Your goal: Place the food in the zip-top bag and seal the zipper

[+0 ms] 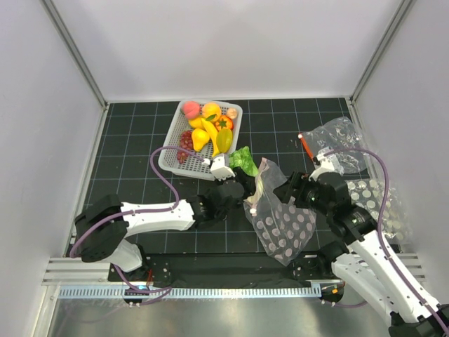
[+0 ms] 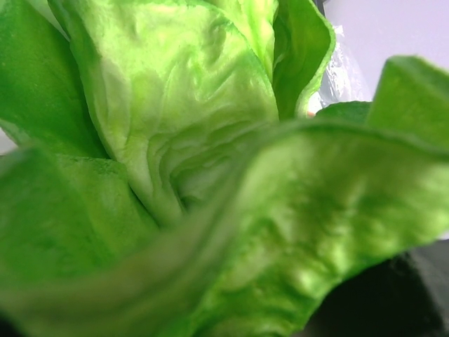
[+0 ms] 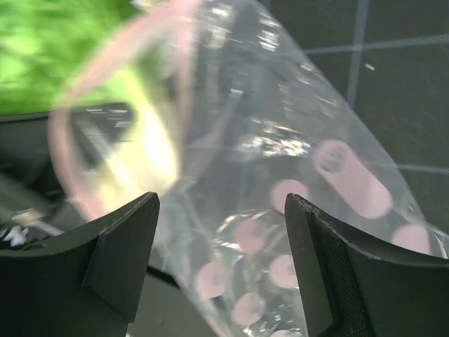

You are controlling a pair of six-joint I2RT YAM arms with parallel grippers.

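A green leafy vegetable (image 1: 243, 161), like lettuce, lies at the mouth of the clear dotted bag (image 1: 284, 225). Its leaves (image 2: 189, 84) fill the left wrist view and hide the fingers there. My left gripper (image 1: 242, 181) is against it at the bag's pinkish zip edge; how its fingers stand is hidden. In the right wrist view a dark finger (image 3: 105, 126) of the left gripper shows at the bag mouth, beside a pale yellow piece (image 3: 156, 140). My right gripper is open over the bag, with no film visibly pinched between its fingers.
A white basket (image 1: 168, 156) of toy fruit stands behind the left arm. More clear bags (image 1: 340, 137) lie at the right, with an orange strip (image 1: 306, 146) at their edge. Dark tiles (image 1: 270, 130) behind the dotted bag are bare.
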